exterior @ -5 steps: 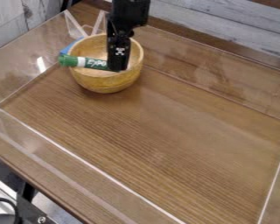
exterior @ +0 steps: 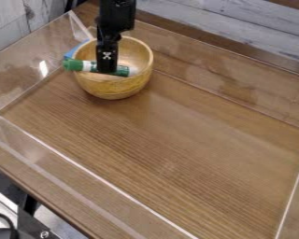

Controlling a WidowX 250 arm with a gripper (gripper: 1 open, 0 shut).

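Observation:
A yellow bowl [exterior: 119,90] stands near the back left of the wooden table. A green and white cylindrical item [exterior: 82,65] lies tilted in it, its left end over the rim. My black gripper [exterior: 106,67] reaches down from the top into the bowl, over the middle of that item. It is open; whether its fingers touch the item I cannot tell.
A small blue object [exterior: 78,51] is at the bowl's left, partly hidden. The table [exterior: 190,149] is bare to the right and front. A white wall [exterior: 25,33] borders the left edge.
My gripper has moved left across the bowl, from its right side to over the green and white item.

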